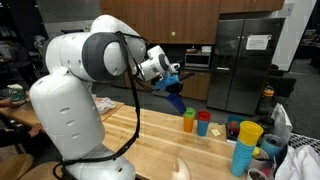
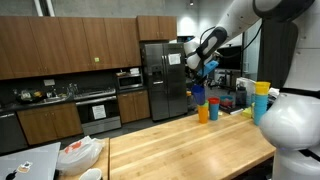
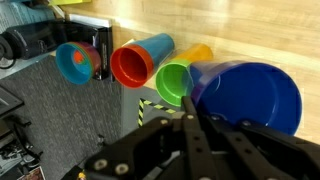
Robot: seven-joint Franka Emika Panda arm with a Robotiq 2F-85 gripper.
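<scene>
My gripper is shut on the rim of a dark blue cup (image 3: 268,94), which fills the right of the wrist view. The same blue cup (image 1: 177,103) hangs tilted in exterior view 1, just left of and above a green cup (image 1: 189,115). That green cup sits on an orange cup (image 1: 188,126). In the wrist view the green cup (image 3: 174,83) lies close beside the held cup; whether they touch, I cannot tell. To the right in exterior view 1, a red cup (image 1: 203,116) stands on a blue one.
Yellow and blue stacked cups (image 1: 243,150) stand at the table's right, near several other containers and a white bag (image 1: 298,158). The wooden table (image 1: 150,140) is bare to the left and front. Behind it a refrigerator is standing.
</scene>
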